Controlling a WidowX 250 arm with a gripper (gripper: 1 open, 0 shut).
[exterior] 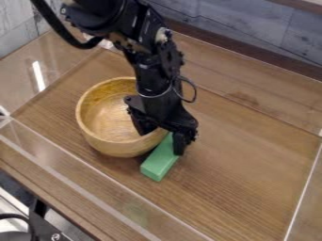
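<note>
A green rectangular object [160, 162] lies on the wooden table at the right front of a tan bowl [101, 118], partly beneath the gripper. The black gripper [167, 134] hangs low over the bowl's right rim and the upper end of the green object. Its fingers are dark and overlap, so whether they hold the green object or are open cannot be told.
The wooden table [246, 165] is clear to the right and in the front. A pale wall [246, 42] runs along the back. A cable lies at the lower left, off the table's edge.
</note>
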